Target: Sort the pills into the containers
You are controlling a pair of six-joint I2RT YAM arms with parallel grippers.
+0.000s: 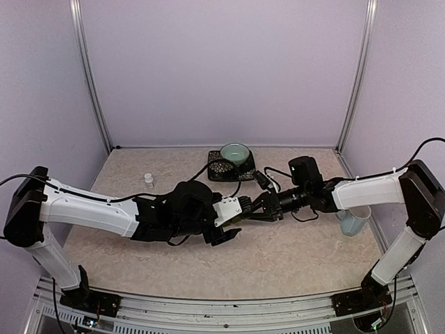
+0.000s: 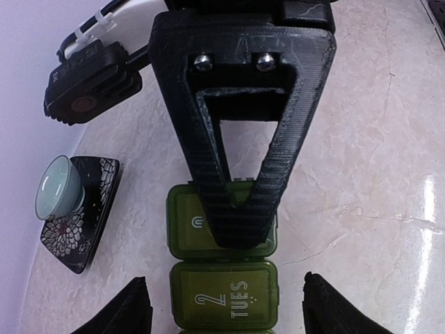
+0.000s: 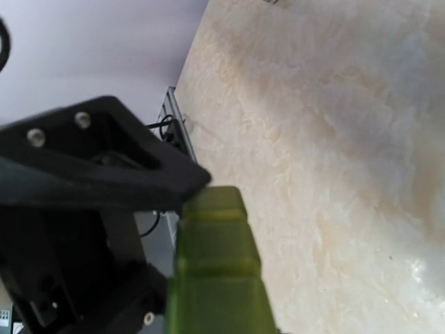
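Observation:
A green pill organizer with several lidded compartments is held off the table; one lid reads "2 TUES". My right gripper is shut on its end compartment, and one of its black fingers lies across that lid. In the right wrist view the organizer extends up from the bottom edge towards my left gripper's finger. My left gripper is open, its fingertips well apart on either side of the Tuesday compartment, with gaps showing. The lower compartments are cut off in the left wrist view. No loose pills are visible.
A pale green bowl rests on a black patterned tray at the back. A small white bottle stands back left, and a light blue cup at the right. The front of the table is clear.

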